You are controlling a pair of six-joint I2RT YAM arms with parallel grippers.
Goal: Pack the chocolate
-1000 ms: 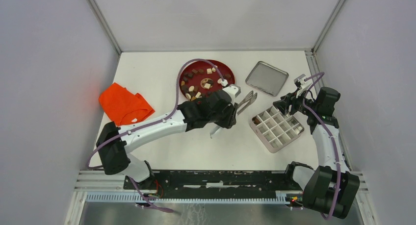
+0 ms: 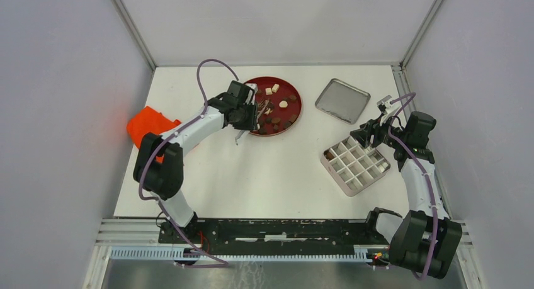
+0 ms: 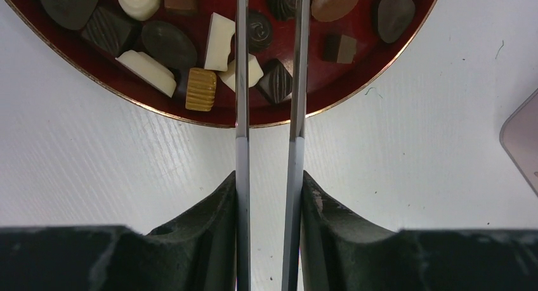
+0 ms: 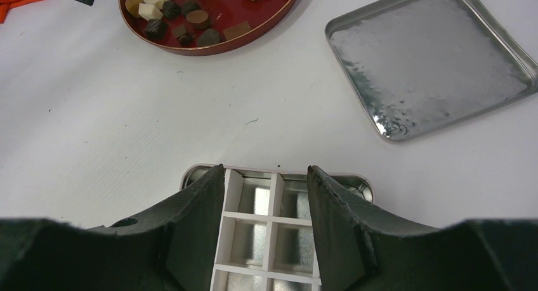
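Metal tongs (image 3: pixel 297 113) run lengthwise between the fingers of my left gripper, which is shut on them. Their two arms reach over the round red tray (image 2: pixel 296 116), and their tips lie beyond the top of the left wrist view. Assorted chocolates fill the tray, among them a gold-brown ridged one (image 3: pixel 201 89), a dark square one (image 3: pixel 275 80) and white pieces (image 3: pixel 147 72). My right gripper stands open, nothing between its fingers, above the back edge of the divided box (image 2: pixel 352 191). A dark chocolate (image 2: pixel 329 155) sits in the box's left corner compartment; most other compartments look empty.
An empty silver tray (image 2: pixel 343 100) lies at the back right. Orange cloth (image 2: pixel 146 124) is spread at the left, partly behind my left arm. Bare white table (image 2: pixel 283 175) stretches between the red tray and the box.
My left arm has swung left and back with the tongs, from the open table near the box to over the red tray. The right arm looks the same.
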